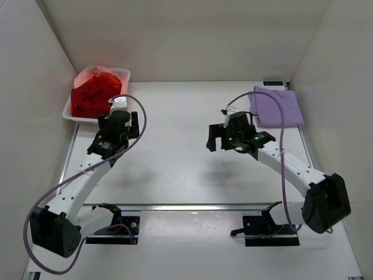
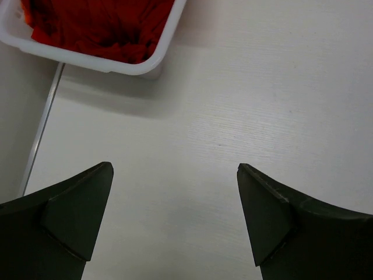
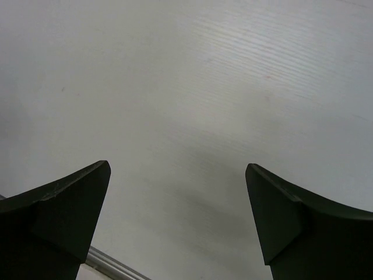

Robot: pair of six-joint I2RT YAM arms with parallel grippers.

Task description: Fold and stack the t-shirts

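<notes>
A dark red shirt lies crumpled in the white basket at the back left, with pink and orange cloth behind it. On the table's back right lies a purple shirt, folded into a flat rectangle. My left gripper is open and empty above the table, just in front of the basket; red cloth shows at the top of the left wrist view. Right of the table's middle, my right gripper hangs open over bare table, nothing between its fingers.
The middle of the white table is bare. Walls close in the back and both sides. A metal rail runs along the front. A small black object lies behind the purple shirt.
</notes>
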